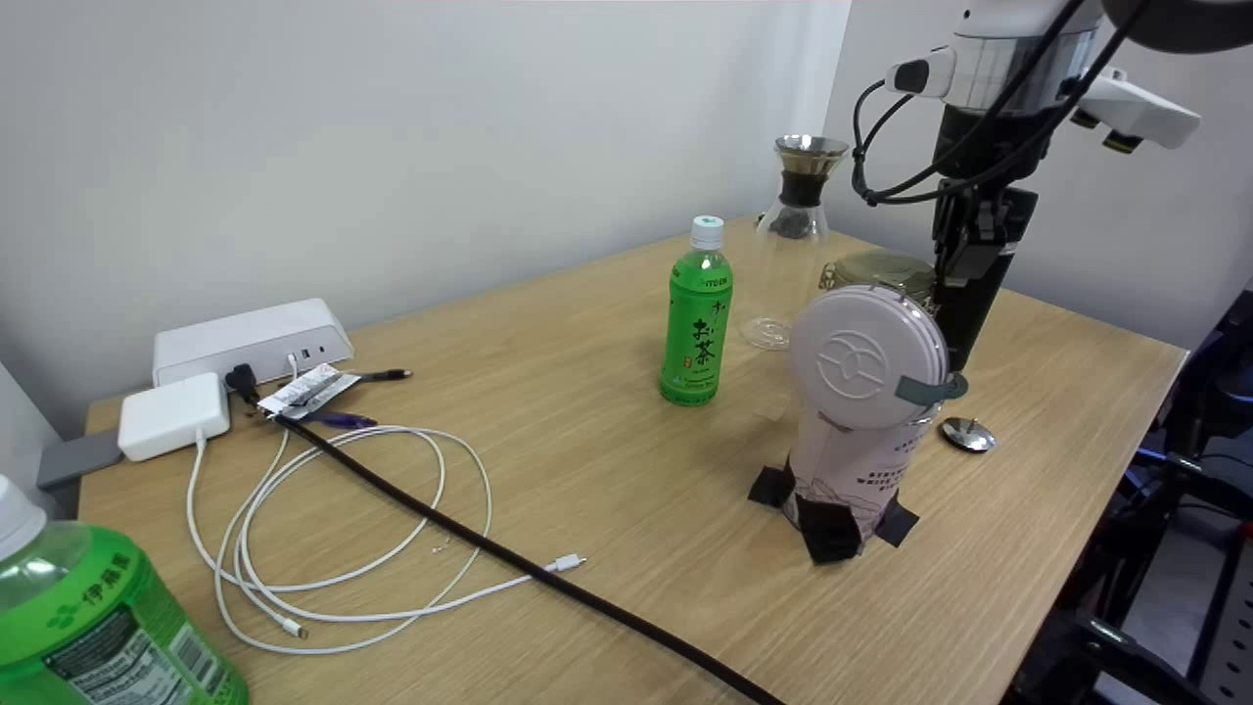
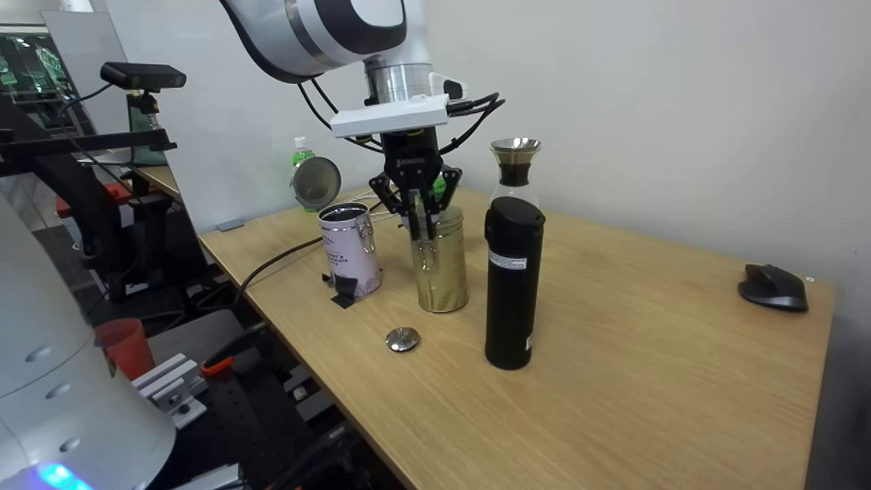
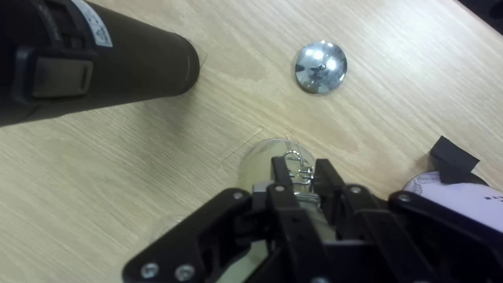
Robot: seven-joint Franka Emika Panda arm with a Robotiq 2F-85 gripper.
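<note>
In exterior view 2, a gold-tinted canister (image 2: 447,278) stands upright on the table, its lid on. My gripper (image 2: 422,233) points down against the side of its upper part. From the wrist camera, the fingers (image 3: 280,170) sit on either side of the canister's wire clasp (image 3: 301,175), with a narrow gap between them. They appear closed on that clasp, though the exact contact is partly covered by the fingers. In exterior view 1, the pink canister hides most of the gold canister (image 1: 881,272), and the fingertips are hard to make out.
Close by are a tall black flask (image 2: 512,286), an open pink canister (image 2: 352,249) taped to the table, and a small metal lid (image 2: 402,339). A glass carafe (image 1: 789,253) and a green tea bottle (image 1: 698,323) stand behind. The table's right side is clear except for a black computer mouse.
</note>
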